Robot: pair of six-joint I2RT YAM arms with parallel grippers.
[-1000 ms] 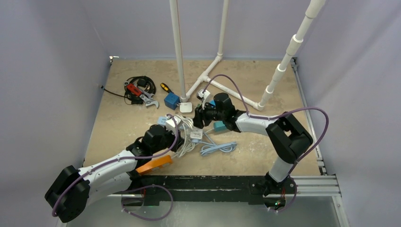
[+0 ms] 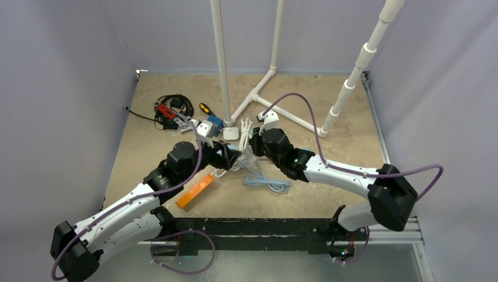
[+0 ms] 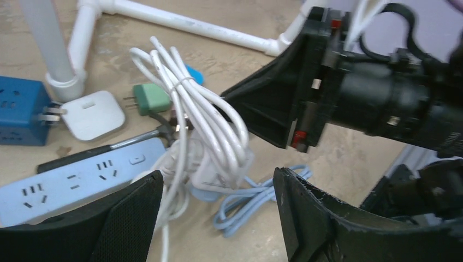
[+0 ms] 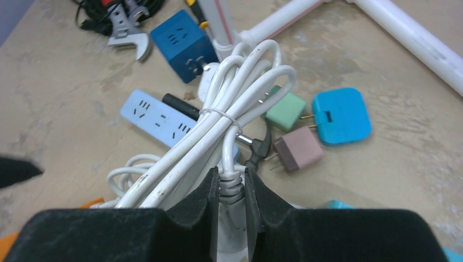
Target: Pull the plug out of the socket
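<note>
A bundled white cord (image 3: pixel 191 103) rises in the left wrist view, with a white socket block (image 3: pixel 215 172) at its lower end. In the right wrist view my right gripper is closed around the ribbed neck (image 4: pixel 231 192) of this cord. My left gripper stands open, fingers apart on either side of the block and nearer the camera; contact does not show. A pale blue piece (image 3: pixel 205 194) shows just under the block, near a coiled light-blue cable (image 3: pixel 245 199). Whether it is the plug and how it sits in the block, I cannot tell.
A white-blue power strip (image 3: pixel 82 177), a hammer (image 4: pixel 260 147), a blue cube adapter (image 4: pixel 183 43) and small green and pink blocks lie around. An orange bar (image 2: pixel 195 191) is near the left arm. White pipes (image 2: pixel 288 114) stand behind. The right table is clear.
The right arm has swung toward the front right, and the white block and cord have shifted with it. My left gripper has moved up and right, closer to the right gripper.
</note>
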